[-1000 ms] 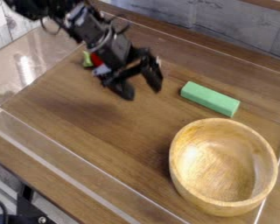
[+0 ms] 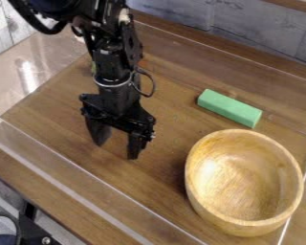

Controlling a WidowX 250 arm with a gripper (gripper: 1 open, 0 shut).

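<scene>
My black gripper is low over the wooden table, left of centre, with its fingers pointing down. Nothing is between them. A green block lies to its right, toward the back. A large wooden bowl stands at the front right. A red toy vegetable with a green top is partly hidden behind the arm at the back left.
The table's left and front edges border a metallic surface and dark cables. The middle and front left of the table are clear. A grey wall runs along the back.
The arm has swung toward the front left and down, from a blurred, tilted pose to an upright one. The block and bowl have not moved.
</scene>
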